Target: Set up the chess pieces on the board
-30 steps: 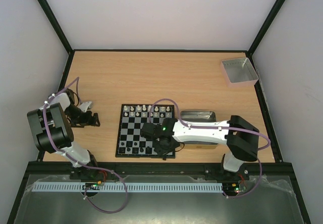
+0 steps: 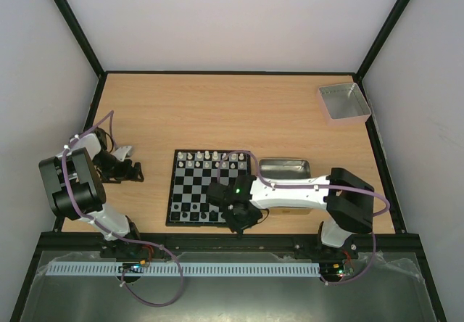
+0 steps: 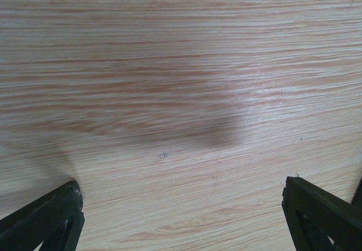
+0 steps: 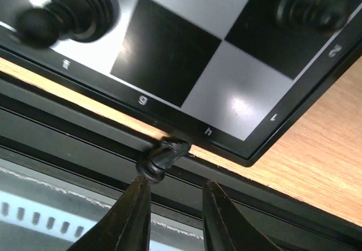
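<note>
The checkered chess board point(image 2: 193, 184) lies on the table, white pieces point(image 2: 199, 156) lined up along its far side and several black pieces point(image 2: 185, 215) at its near side. In the right wrist view, a black piece point(image 4: 161, 159) lies tipped on its side, off the board, on the dark rail by the board's h corner. My right gripper is part open just short of that piece, with nothing between its fingertips. Far to the left of the board, my left gripper stands open over bare wood.
A metal bin point(image 2: 285, 168) sits right of the board, partly under my right arm. Another bin point(image 2: 344, 102) is at the far right corner. Beyond the front rail point(image 4: 96, 141) there is a lower grey area. The back of the table is otherwise clear.
My right gripper has moved a little toward the front edge. A small dark piece near the board's front edge has shifted onto the rail. The left arm stays still.
</note>
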